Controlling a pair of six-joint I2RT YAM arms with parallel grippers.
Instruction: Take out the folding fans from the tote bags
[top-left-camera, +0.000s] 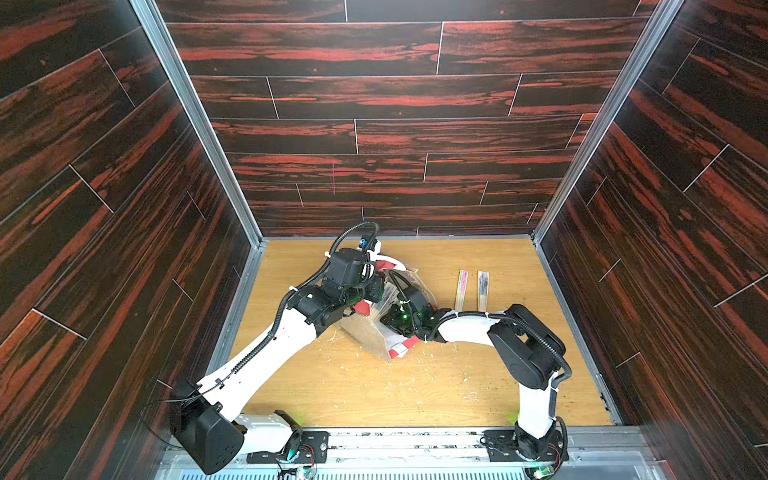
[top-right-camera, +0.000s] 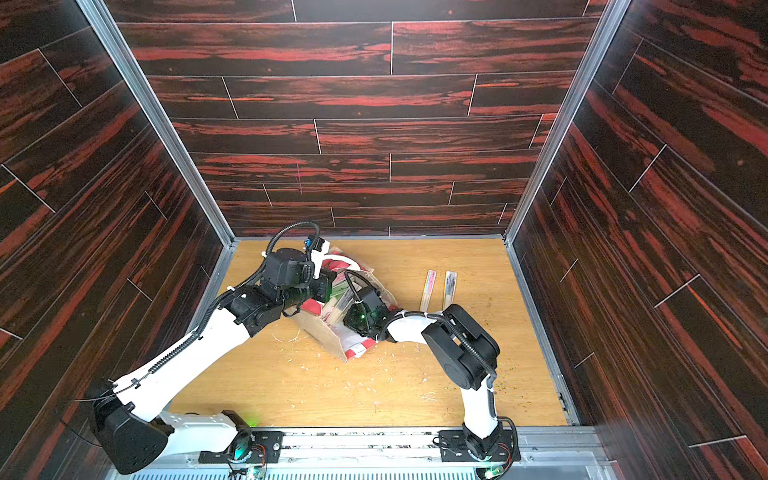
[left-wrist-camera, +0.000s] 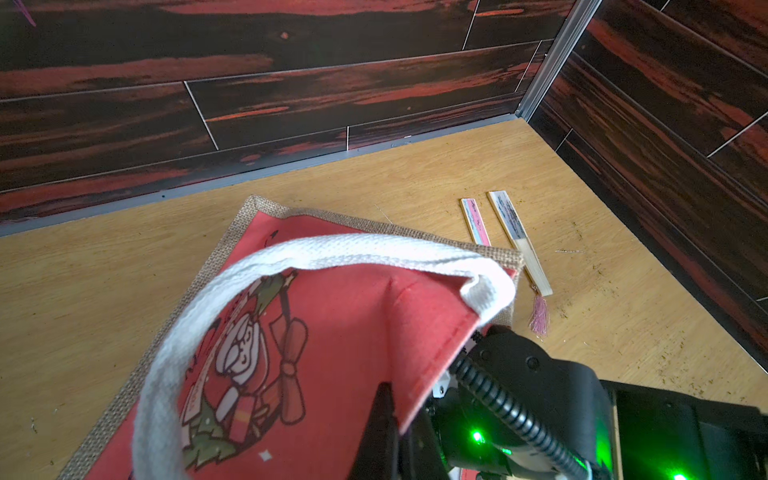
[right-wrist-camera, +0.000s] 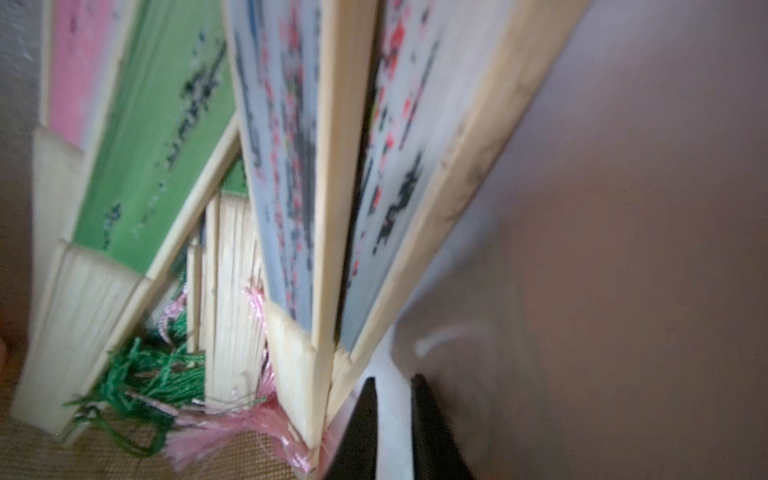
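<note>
A red and burlap tote bag (top-left-camera: 369, 334) lies on its side on the table, mouth toward the front. In the left wrist view my left gripper is shut on the folded edge of the bag's red side (left-wrist-camera: 340, 344), below the white handle (left-wrist-camera: 320, 249). My right gripper reaches inside the bag, its narrow fingers part open with only pale lining visible between them. Just left of its fingertips lie folding fans with blue-grey leaves (right-wrist-camera: 400, 152). A green fan (right-wrist-camera: 156, 152) and a pink fan (right-wrist-camera: 80, 64) stand farther left, with green and pink tassels.
Two folded fans, one pink (top-left-camera: 461, 289) and one grey (top-left-camera: 483, 291), lie on the wooden table right of the bag, behind the right forearm. Small pale scraps dot the front of the table, otherwise clear.
</note>
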